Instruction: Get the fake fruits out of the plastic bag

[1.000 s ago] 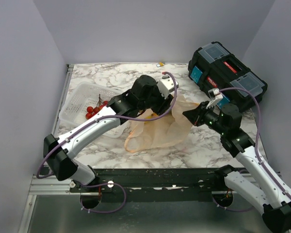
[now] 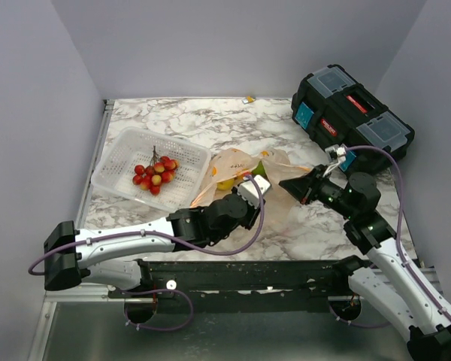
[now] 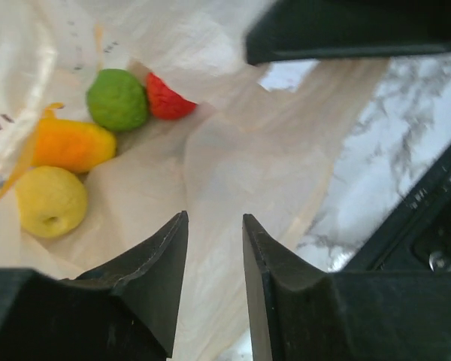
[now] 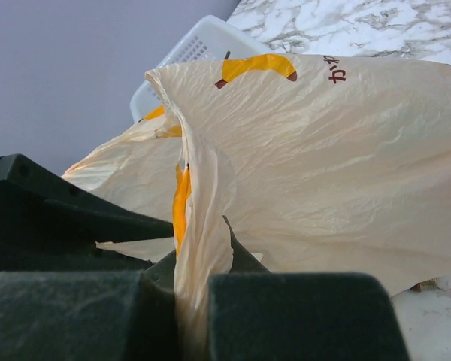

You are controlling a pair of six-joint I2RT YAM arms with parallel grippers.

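Observation:
The plastic bag lies crumpled mid-table. In the left wrist view it holds a green fruit, red fruit, elongated yellow-orange fruit and round yellow fruit. My left gripper hangs over the bag's opening, part open, nothing between its fingertips. My right gripper is shut on the bag's edge, raising it; in the right wrist view the gathered plastic runs between its fingers.
A white basket with several red fruits stands at the left. A black toolbox occupies the back right. The table's back middle is clear.
My left arm moved from high over the bag toward the front and down to the bag's opening. The right gripper shifted slightly with the bag edge.

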